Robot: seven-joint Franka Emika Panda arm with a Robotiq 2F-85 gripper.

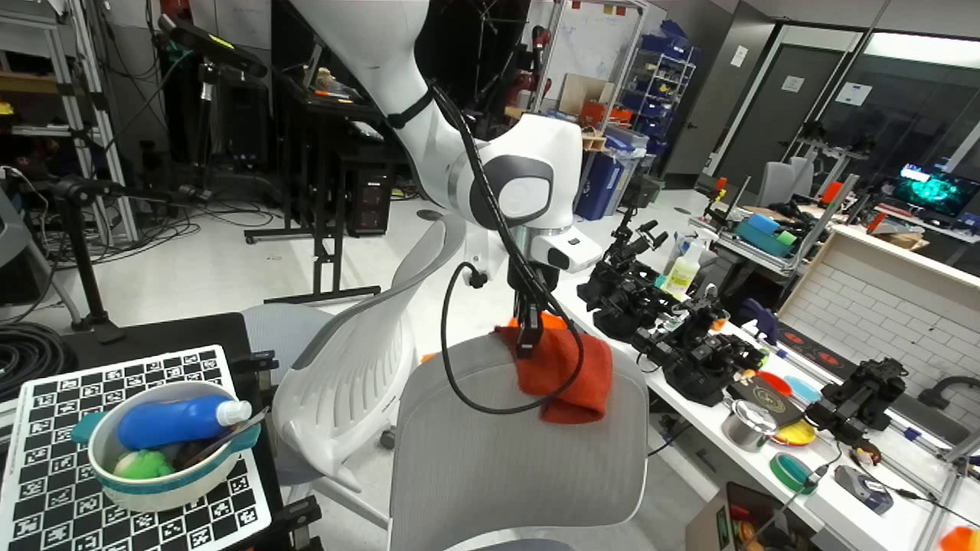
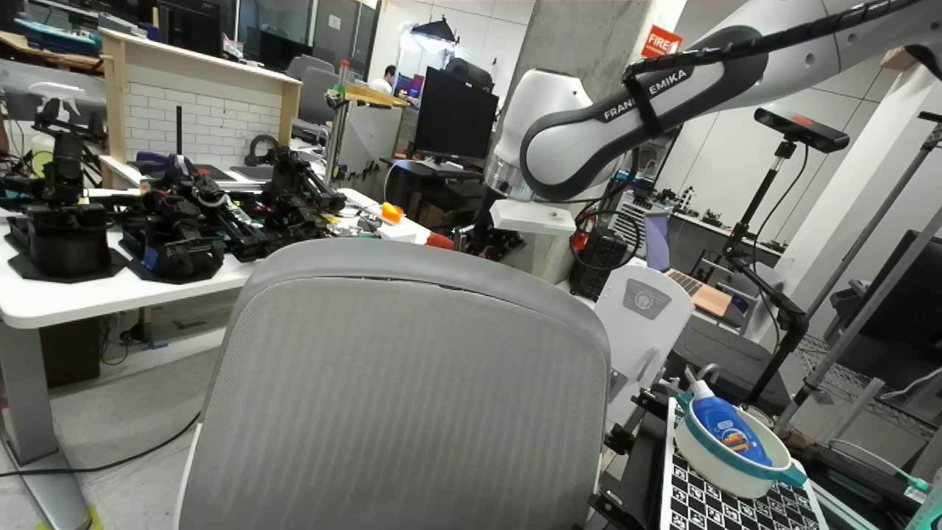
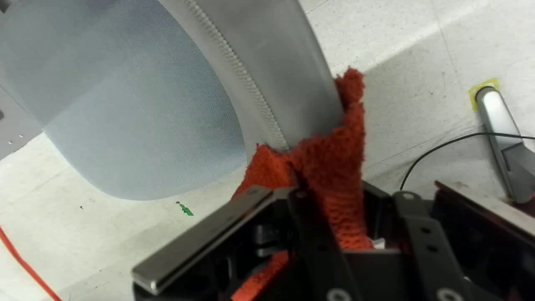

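Note:
A red-orange cloth drapes over the top edge of the grey mesh chair back, hanging down its face. My gripper points down at that edge, shut on the cloth. In the wrist view, the cloth runs up between the fingers and wraps the corner of the chair's rim. From the other side, the chair back hides most of the cloth, and only a small red bit shows beside my gripper.
At the left, a white bowl with a blue bottle and other items stands on a checkered board. A second chair is close beside the gripper. To the right stretches a crowded white table.

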